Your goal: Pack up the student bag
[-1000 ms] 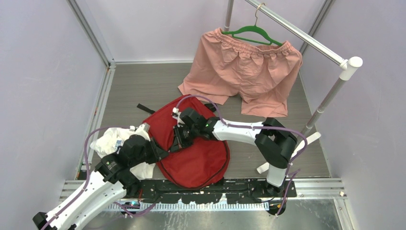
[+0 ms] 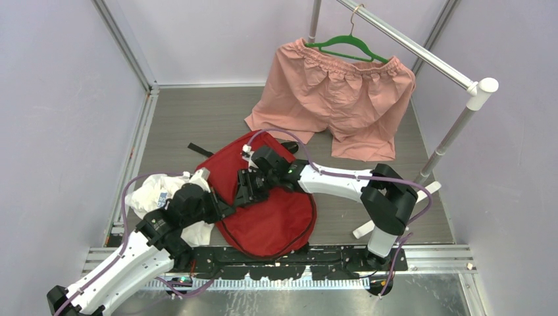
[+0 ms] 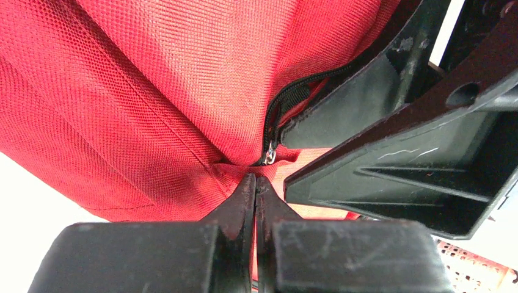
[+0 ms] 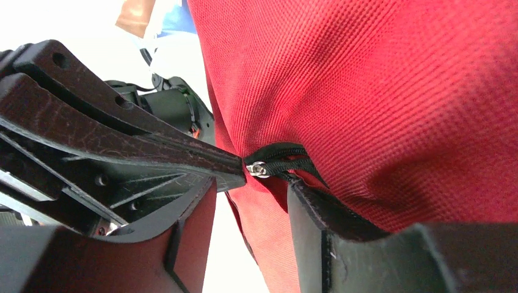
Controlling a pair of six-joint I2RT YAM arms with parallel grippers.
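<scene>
A red backpack (image 2: 270, 224) lies on the floor, both grippers meeting over it. Its black zipper and metal puller (image 3: 269, 155) show between them in both wrist views. My left gripper is shut at the red fabric just beside the puller; whether a bit of cloth is between its tips is hard to tell. My right gripper stands open over the zipper, its fingers either side of the puller area, close to the left gripper's tips.
A white cloth item (image 2: 152, 195) lies left of the bag under my left arm. Pink shorts (image 2: 335, 105) hang on a green hanger (image 2: 349, 41) from the rail at the back right. Grey floor is clear right of the bag.
My right arm has shifted slightly to the right over the last second. The left arm and the bag look almost unchanged.
</scene>
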